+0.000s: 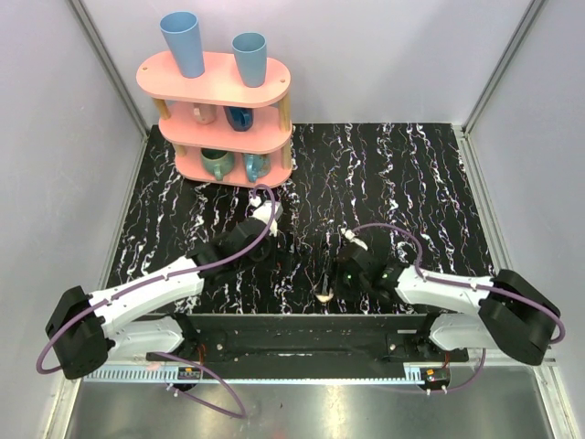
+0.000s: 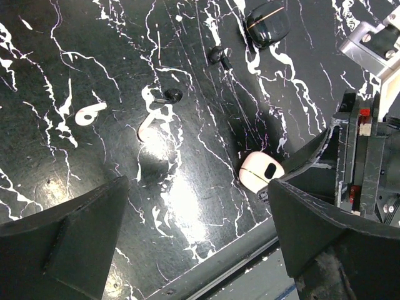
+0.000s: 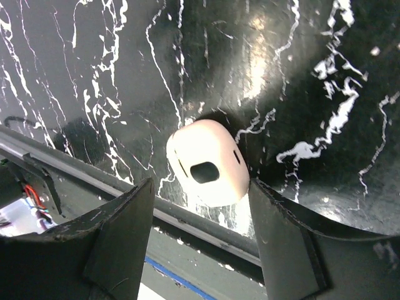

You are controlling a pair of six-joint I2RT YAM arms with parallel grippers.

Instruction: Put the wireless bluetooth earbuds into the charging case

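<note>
The white charging case [image 3: 207, 162] lies on the black marble surface near the front edge, between my right gripper's fingers, which are part open around it. In the left wrist view the same case [image 2: 254, 172] sits beside the right gripper. Loose white earbuds [image 2: 87, 115] and black earbuds [image 2: 219, 55] lie apart on the surface, with a black case [image 2: 267, 24] behind them. My left gripper is open above the surface with nothing between its fingers.
A pink three-tier shelf [image 1: 213, 79] with cups stands at the back left. The marble [image 1: 393, 174] behind the arms is clear. A rail runs along the front edge.
</note>
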